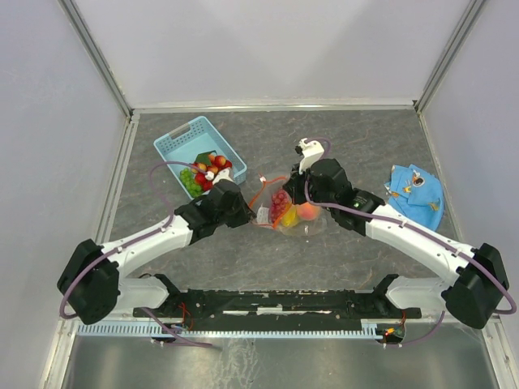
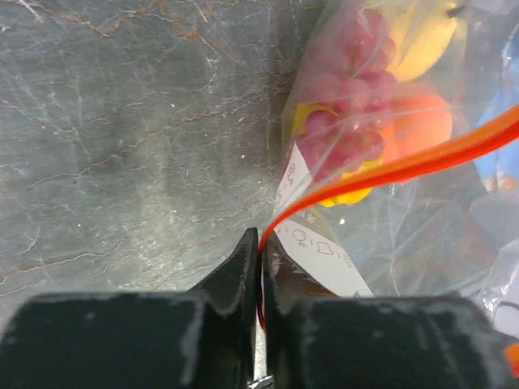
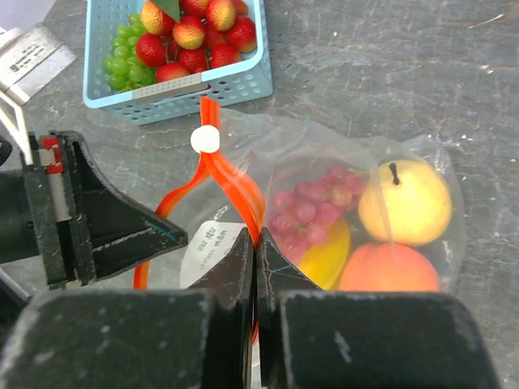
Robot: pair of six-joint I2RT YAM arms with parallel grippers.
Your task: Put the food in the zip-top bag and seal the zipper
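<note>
The clear zip bag [image 3: 243, 130] lies on the table with its orange-edged mouth spread into a loop. Inside it are red grapes [image 3: 312, 207], a yellow fruit with a stem [image 3: 405, 203], an orange-red fruit [image 3: 389, 269] and another yellow piece [image 3: 324, 255]. A white slider [image 3: 205, 138] sits at the far corner of the orange zipper strip [image 2: 405, 168]. My left gripper is shut on one side of that strip, which runs between its fingertips. On the opposite side, my right gripper is shut with the strip pinched at its tips.
A blue basket [image 1: 166, 150] with strawberries [image 3: 186, 36] and green grapes [image 3: 126, 61] stands at the back left, close beyond the left gripper. At the right lies a blue pouch [image 1: 416, 194]. The table in front of the bag is clear.
</note>
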